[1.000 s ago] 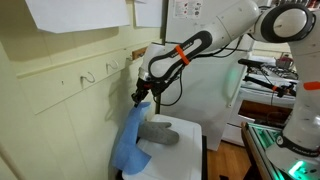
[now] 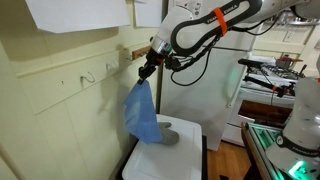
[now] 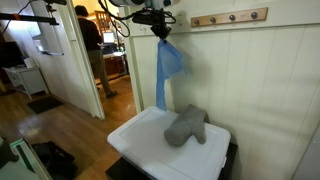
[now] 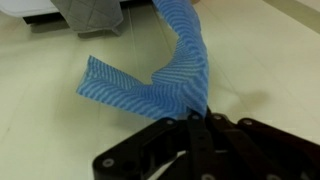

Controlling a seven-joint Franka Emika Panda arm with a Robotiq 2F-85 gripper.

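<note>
A blue cloth [image 2: 141,112] hangs down from my gripper [image 2: 146,77] in front of the panelled wall, its lower end by the white lid. In exterior view 2 the cloth [image 3: 168,68] drapes below the gripper [image 3: 165,36], high above the floor. The wrist view has the striped cloth [image 4: 185,75] bunched at the gripper, whose fingers are shut on it. A grey mitt-like cloth [image 3: 187,126] lies on the white lid [image 3: 140,134], away from the gripper.
Hooks [image 2: 110,68] line the wall, and a wooden peg rail [image 3: 230,17] is fixed to it right of the gripper in exterior view 2. A person [image 3: 92,50] stands in the doorway. The lid's front part is bare.
My gripper has risen, lifting the blue cloth with it. The cloth now hangs higher, and more of the lid but less of the grey cloth shows.
</note>
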